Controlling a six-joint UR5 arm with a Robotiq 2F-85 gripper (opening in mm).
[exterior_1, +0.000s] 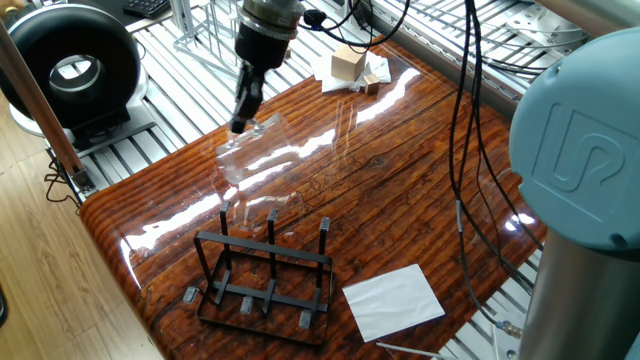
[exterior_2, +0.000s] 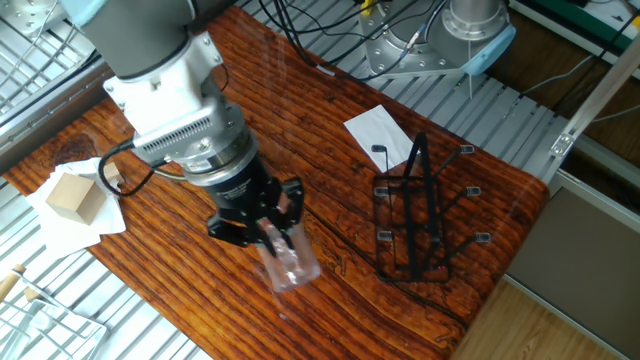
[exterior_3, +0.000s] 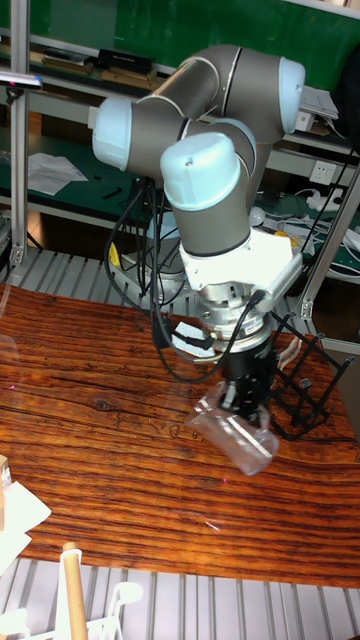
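A clear cup with a handle (exterior_3: 236, 435) hangs tilted from my gripper (exterior_3: 247, 411), its handle side towards the black fingers. In exterior view 1 the gripper (exterior_1: 240, 128) is near the table's far left, and the transparent cup (exterior_1: 250, 150) is blurred against the glare. Seen from exterior view 2, the cup (exterior_2: 288, 258) lies just beyond the fingertips of the gripper (exterior_2: 272, 232), above the wood. The grip falls on its handle, partly hidden by the fingers. A black metal rack (exterior_1: 265, 285) with several upright prongs stands apart from the cup, at the near side of the table.
A white sheet (exterior_1: 394, 303) lies beside the rack. Wooden blocks (exterior_2: 76, 198) rest on white paper at another table edge. Dark cables (exterior_1: 468, 130) hang near the arm. Bare wood (exterior_1: 350, 210) stretches across the table's middle.
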